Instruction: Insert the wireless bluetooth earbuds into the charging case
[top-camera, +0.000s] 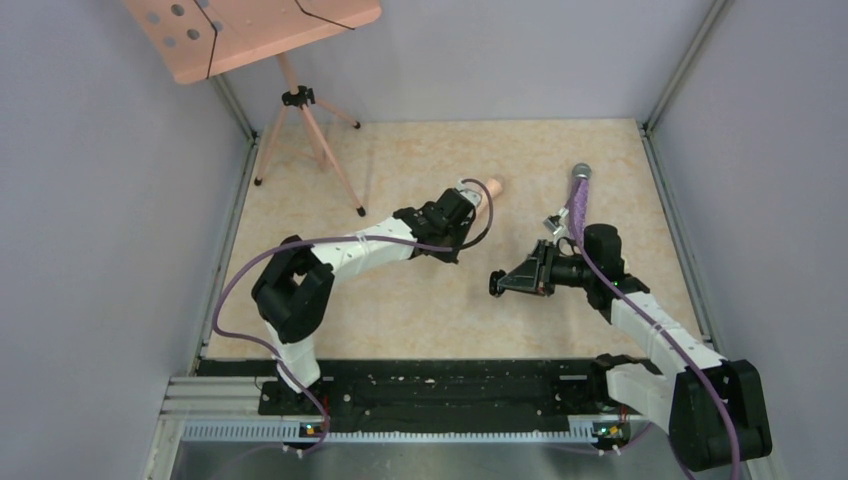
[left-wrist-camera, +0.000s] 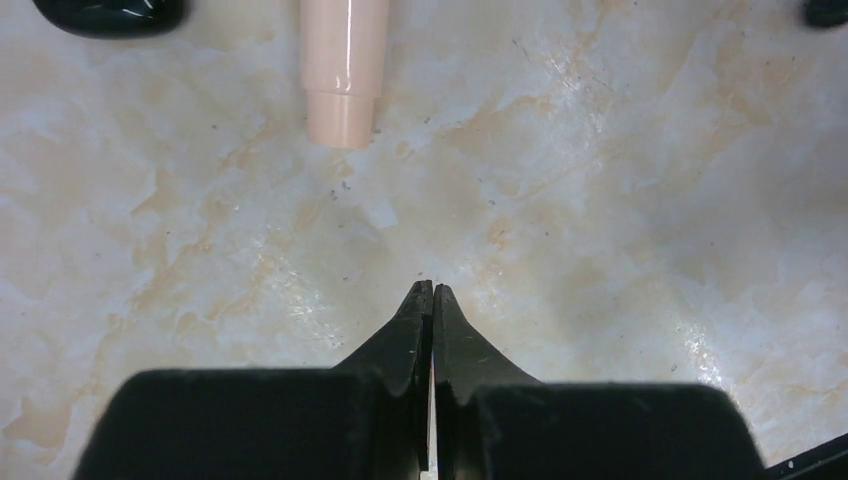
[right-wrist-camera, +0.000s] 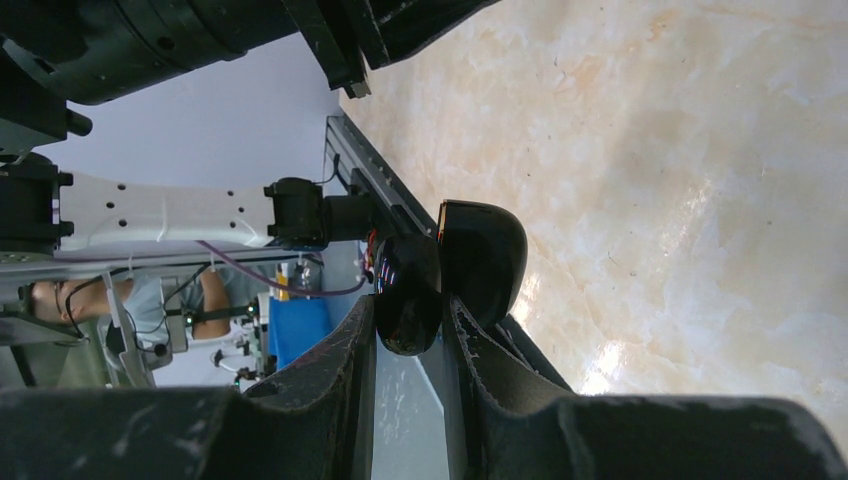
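My right gripper (top-camera: 510, 282) is shut on a glossy black two-part object (right-wrist-camera: 405, 295), apparently the charging case, held near the middle right of the table. My left gripper is shut with nothing visible between its fingertips, pointing down over bare table. A rounded glossy black object (left-wrist-camera: 110, 15) is partly in view at the top left of the left wrist view, beside a pale pink cylinder (left-wrist-camera: 340, 70). I cannot make out any earbud.
A purple microphone (top-camera: 581, 190) lies at the back right of the table. A pink music stand (top-camera: 270, 30) stands at the back left. The front middle of the table is largely clear.
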